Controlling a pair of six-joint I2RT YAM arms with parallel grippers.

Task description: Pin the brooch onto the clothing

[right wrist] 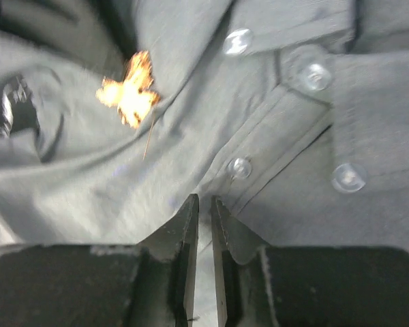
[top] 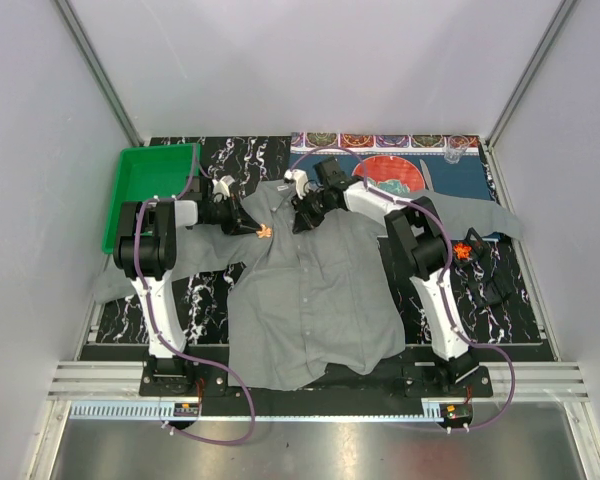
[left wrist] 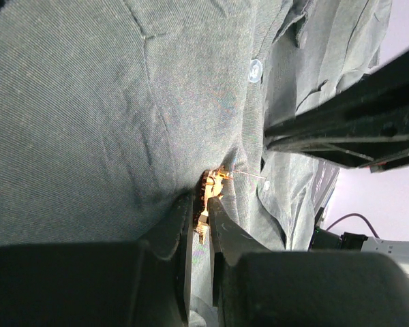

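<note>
The gold brooch (top: 265,231) (left wrist: 211,191) (right wrist: 131,95) lies against the grey shirt (top: 315,300) near its placket, with its thin pin sticking out. My left gripper (top: 251,227) is shut on the brooch from the left side. My right gripper (top: 302,221) is just right of the brooch, over the placket and its clear buttons; its fingertips look close together in its wrist view, and whether anything thin is between them cannot be told.
A green tray (top: 135,160) stands at back left. A blue mat (top: 450,175) with a red plate (top: 400,165) and a glass (top: 456,148) is at back right. A black object (top: 490,285) lies on the right.
</note>
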